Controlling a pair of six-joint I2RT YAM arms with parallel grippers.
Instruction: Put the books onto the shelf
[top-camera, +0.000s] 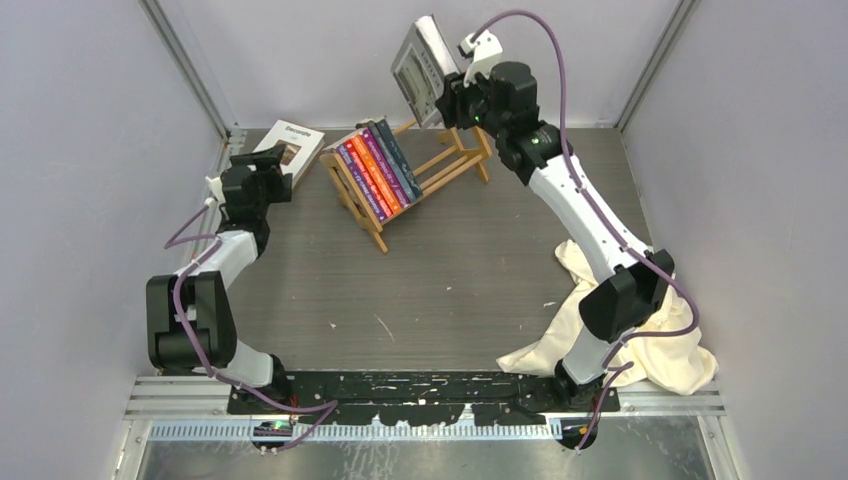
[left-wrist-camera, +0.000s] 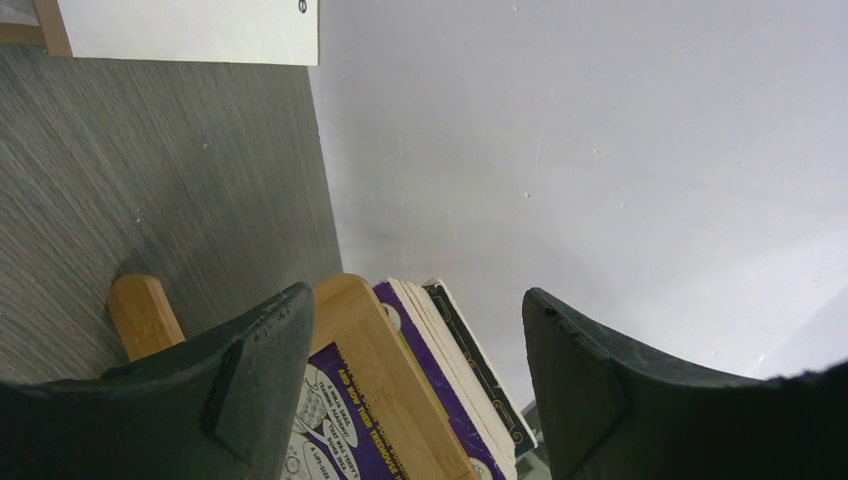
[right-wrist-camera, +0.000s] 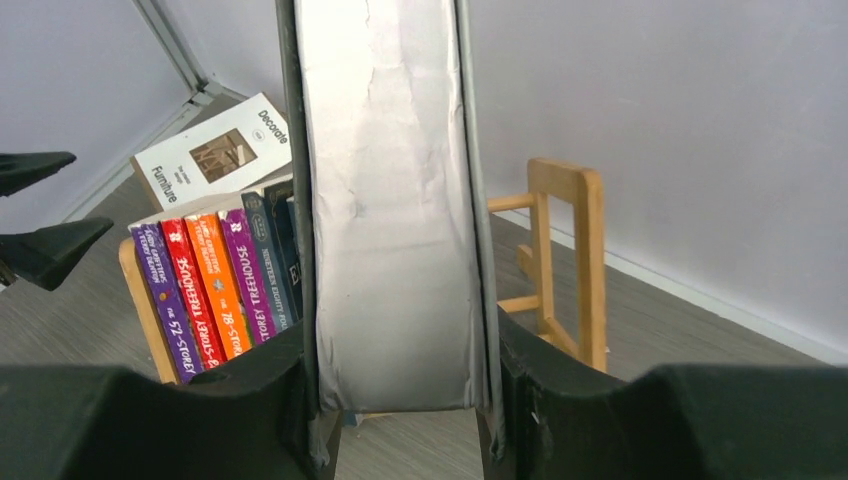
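Observation:
A grey book (top-camera: 417, 78) with white pages hangs high above the rack in my right gripper (top-camera: 450, 105), shut on its edge; in the right wrist view the book (right-wrist-camera: 390, 220) fills the middle. The wooden rack (top-camera: 440, 180) holds a row of colored books (top-camera: 375, 170) at its left; its right section stands empty. A white Decorate book (top-camera: 300, 135) lies flat at the back left. My left gripper (top-camera: 282, 172) stands open near that book; in the left wrist view nothing is between its fingers, with the rack's wooden end (left-wrist-camera: 345, 305) beyond.
A cream cloth (top-camera: 560, 330) lies at the front right. The middle and front of the table (top-camera: 410, 310) are otherwise clear. Walls close in the back and both sides.

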